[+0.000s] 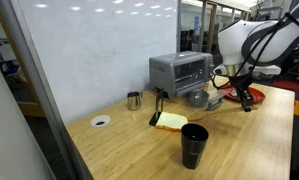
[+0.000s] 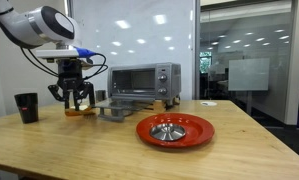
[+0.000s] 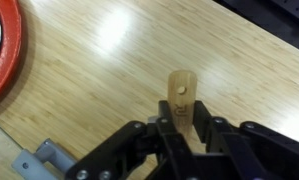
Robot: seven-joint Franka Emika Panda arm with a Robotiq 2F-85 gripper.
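Note:
In the wrist view my gripper is shut on a slim, light-brown wooden-looking handle [image 3: 181,88], whose rounded end sticks out past the fingers. The rest of that piece is hidden by the gripper. Exterior view 1 puts the gripper [image 1: 250,104] over the right part of the wooden table, near the red plate. From the other side, the gripper [image 2: 77,104] appears on the left, in front of the toaster oven; an orange-brown strip [image 2: 81,112] shows just beneath it, and whether this is the held piece I cannot tell.
A red plate [image 2: 204,130] bears a metal bowl [image 2: 168,132]. Beside it stands a grey bracket-like object [image 3: 51,157]. The toaster oven [image 1: 179,72], a black cup [image 1: 194,145], a yellow-white slab [image 1: 171,121] and a metal cup [image 1: 134,101] stand around. The front table is clear.

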